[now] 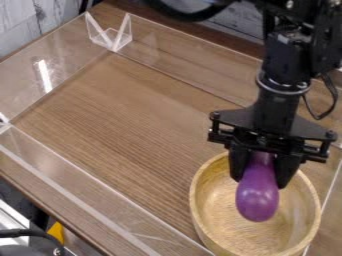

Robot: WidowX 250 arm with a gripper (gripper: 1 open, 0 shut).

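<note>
My gripper [267, 150] is at the right of the camera view, pointing down and shut on a purple oblong object [259, 198], which looks like a toy vegetable. The object is held over a round tan bowl [214, 205] at the lower right. The fingertips are largely hidden behind the gripper body and the object; whether the object touches the bowl's floor is unclear.
The wooden table [120, 120] is clear across the middle and left. Clear plastic pieces [110, 32] stand at its upper left edge. A dark cable lies at the lower left corner.
</note>
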